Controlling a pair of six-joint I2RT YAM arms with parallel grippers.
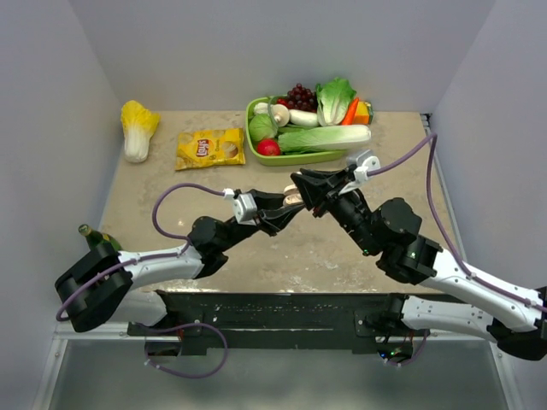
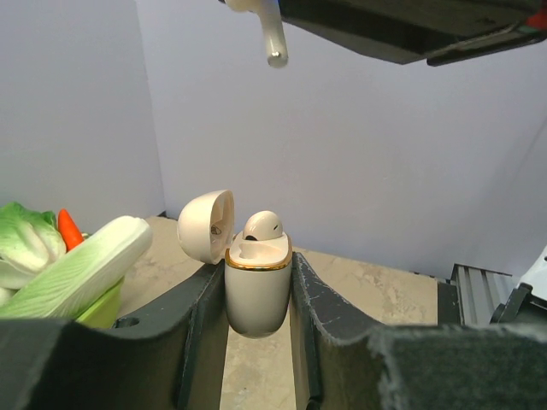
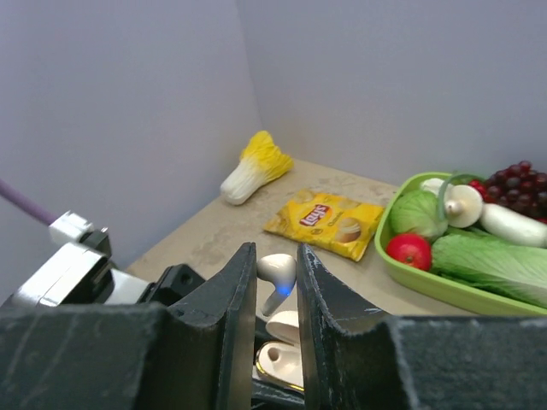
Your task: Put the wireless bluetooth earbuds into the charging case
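Note:
My left gripper (image 1: 278, 213) is shut on the white charging case (image 2: 256, 299), held upright in the middle of the table's airspace, its lid (image 2: 201, 226) open and one rounded earbud top (image 2: 262, 225) visible inside. My right gripper (image 1: 309, 192) is shut on a white earbud (image 3: 276, 270), stem downward with a blue glint. In the left wrist view that earbud's stem (image 2: 273, 38) hangs above the case; in the right wrist view the case (image 3: 280, 363) sits below it, one round cavity showing.
A green basket of vegetables (image 1: 299, 158) stands at the back, with a chips bag (image 1: 209, 149) and napa cabbage (image 1: 137, 137) at the back left. A green bottle (image 1: 98, 239) is at the left edge. Pale walls surround the table.

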